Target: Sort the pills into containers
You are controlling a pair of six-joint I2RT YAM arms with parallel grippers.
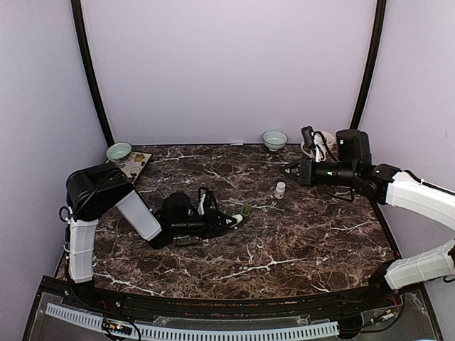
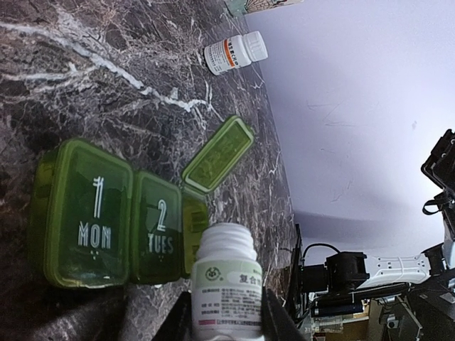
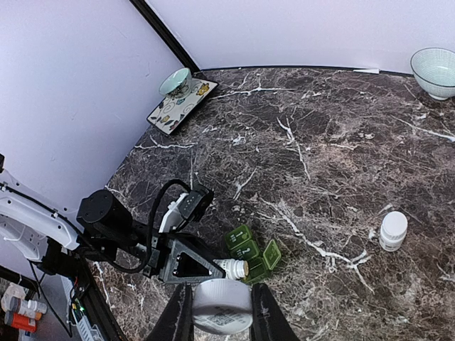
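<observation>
My left gripper (image 1: 232,221) is shut on an uncapped white pill bottle (image 2: 226,291), tilted over the green pill organizer (image 2: 89,220). In the left wrist view, the bottle's threaded neck lies beside the compartment whose lid (image 2: 219,155) stands open; the MON and TUES lids are down. What is inside that compartment is hidden. A white cap (image 3: 222,302) sits between the fingertips of my right gripper, which is shut on it and held well right of the organizer. A second, capped bottle (image 1: 280,190) stands upright on the table, apart from both grippers.
A pale green bowl (image 1: 275,140) stands at the back, and another bowl (image 1: 119,151) rests on a patterned tray (image 1: 135,165) at the far left. A further bowl (image 1: 329,137) is partly behind the right arm. The front right of the marbled table (image 1: 306,249) is clear.
</observation>
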